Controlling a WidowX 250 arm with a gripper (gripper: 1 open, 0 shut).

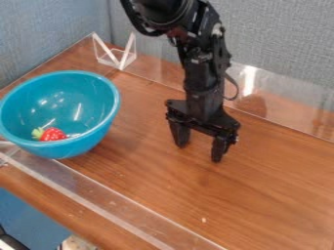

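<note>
My black gripper (200, 142) hangs low over the wooden surface at the right of centre, its fingers apart and pointing down, with nothing seen between them. To its left a turquoise bowl (78, 94) holds a red strawberry (54, 135) with a pale green top, lying near the bowl's front side.
Clear acrylic strips (283, 98) edge the board at the back and front left. A clear acrylic piece with white edges (113, 55) stands at the back left. The wooden board (248, 205) is free to the right and front. Grey-blue padded walls close the back.
</note>
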